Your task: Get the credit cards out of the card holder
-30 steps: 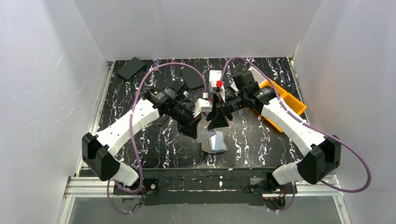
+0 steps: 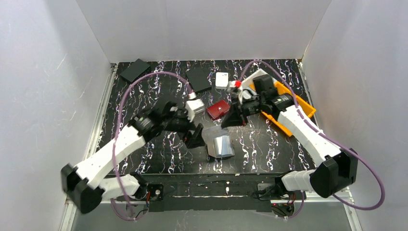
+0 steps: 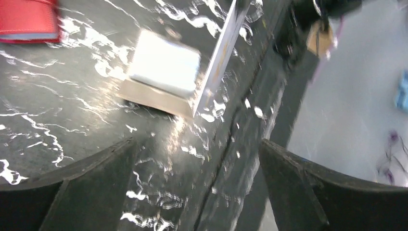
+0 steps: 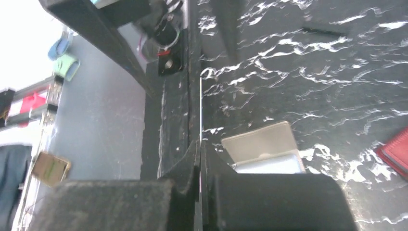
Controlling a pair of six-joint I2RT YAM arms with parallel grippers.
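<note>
The card holder [image 2: 220, 148] lies open on the table below both grippers, a silvery-white insert inside it; it also shows in the left wrist view [image 3: 163, 67] and right wrist view [image 4: 260, 142]. My right gripper [image 2: 223, 126] is shut on a thin pale card [image 2: 212, 132], seen edge-on above its fingertips [image 4: 201, 144] in the right wrist view. My left gripper [image 2: 196, 137] stands open, left of the card, its fingers apart with nothing between them in the left wrist view.
A red wallet [image 2: 218, 109] lies behind the holder, with a white box [image 2: 222, 80] and dark slabs [image 2: 135, 70] farther back. An orange bin [image 2: 303, 108] stands at the right. The table's left part is fairly clear.
My left gripper has let go of the card and moved left and down in the view. My right gripper, shut on the card, has shifted slightly right.
</note>
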